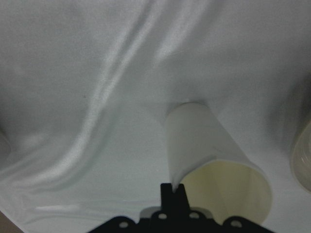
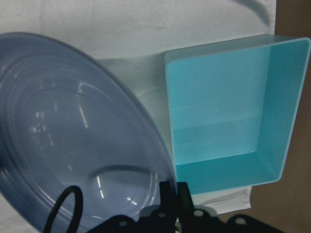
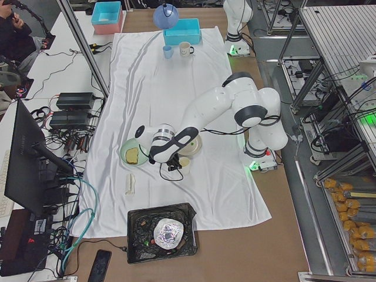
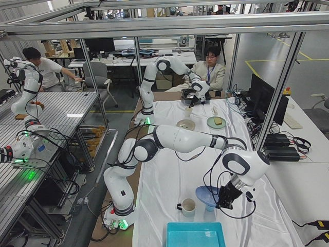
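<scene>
A cream cup (image 1: pixel 199 136) is tilted toward the camera in the left wrist view; my left gripper is shut on its rim. In the camera left view that gripper (image 3: pixel 174 161) is beside a beige plate (image 3: pixel 191 145). My right gripper is shut on the rim of a blue plate (image 2: pixel 82 131), which it holds up next to an empty turquoise bin (image 2: pixel 216 107). The plate (image 3: pixel 165 16) hangs above the table's far end, near a blue cup (image 3: pixel 168 51).
A white mug (image 3: pixel 185 48) stands by the blue cup. A green plate with a yellow item (image 3: pixel 131 155), a black tray (image 3: pixel 141 235) and a pale wrapped strip (image 3: pixel 130 183) lie at the near end. The cloth's middle is clear.
</scene>
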